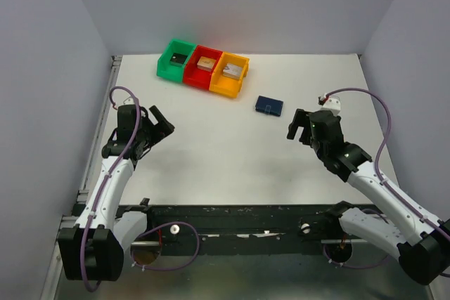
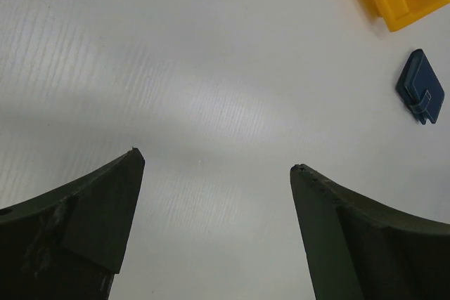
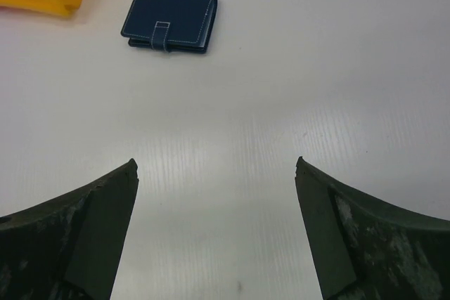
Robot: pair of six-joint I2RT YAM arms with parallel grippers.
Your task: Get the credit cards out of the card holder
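Note:
A dark blue card holder (image 1: 269, 105) lies closed on the white table, a strap across its front edge. In the right wrist view the card holder (image 3: 172, 19) is at the upper left, beyond the fingers; the left wrist view catches the holder (image 2: 422, 88) at its right edge. No cards show outside it. My right gripper (image 1: 292, 126) stands open a short way right of the holder and nearer the front. Far off on the left side, my left gripper (image 1: 166, 120) is open too. Neither has anything between its fingers.
Green (image 1: 171, 72), red (image 1: 197, 88) and yellow (image 1: 224, 92) bins stand joined at the back, left of the holder. Each has something inside: a dark item in green, boxes in red and yellow. The table's middle and front are bare.

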